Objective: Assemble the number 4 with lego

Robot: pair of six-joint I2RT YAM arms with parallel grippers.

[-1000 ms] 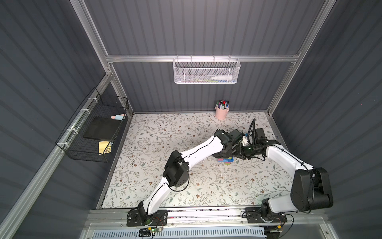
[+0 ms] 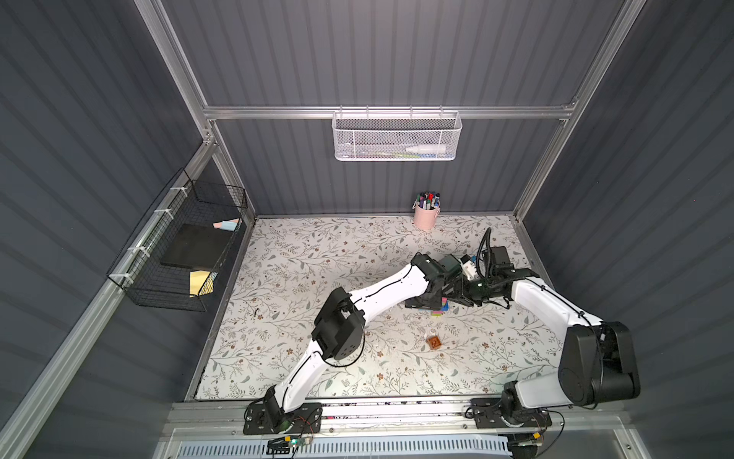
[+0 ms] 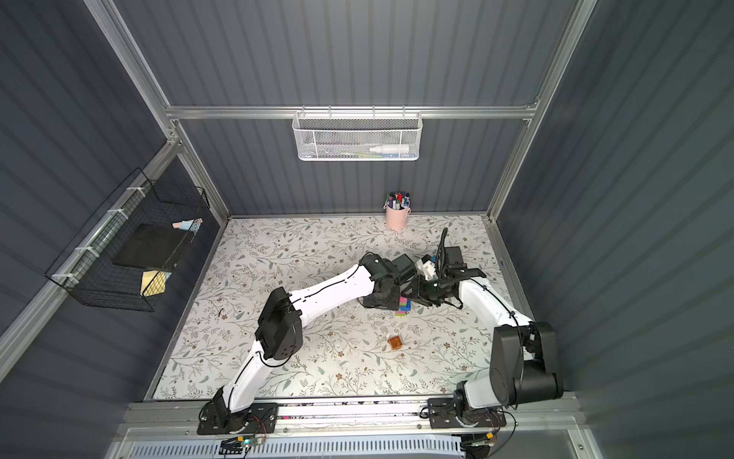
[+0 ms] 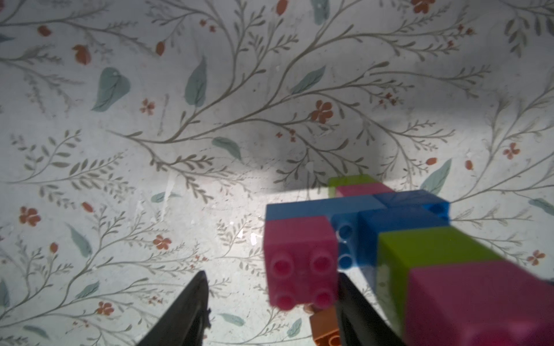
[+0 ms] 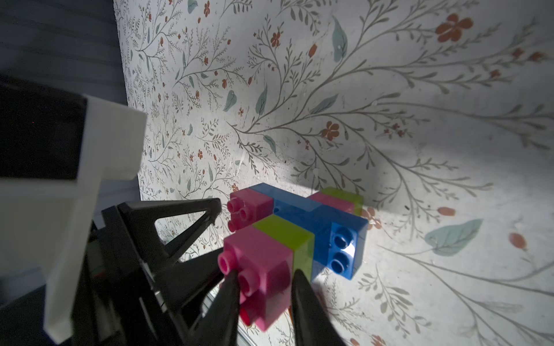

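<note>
The lego assembly of blue bricks (image 4: pixel 409 216) carries pink and green bricks. In the left wrist view its pink end brick (image 4: pixel 299 259) lies between the fingertips of my left gripper, which is part open. My right gripper is shut on the pink brick (image 5: pixel 259 265) at the other end, beside a green brick (image 5: pixel 291 230). A loose orange brick (image 2: pixel 434 342) lies on the table in front of the assembly; the left wrist view shows it just beyond the left fingers.
A pink pen cup (image 2: pixel 425 218) stands at the back. A white mesh basket (image 2: pixel 396 130) hangs on the back wall, a black wire basket (image 2: pixel 164 287) on the left. The left half of the patterned table is clear.
The orange brick now lies apart on the table, in front of the assembly. My left arm has shifted slightly; the right arm looks unmoved.
</note>
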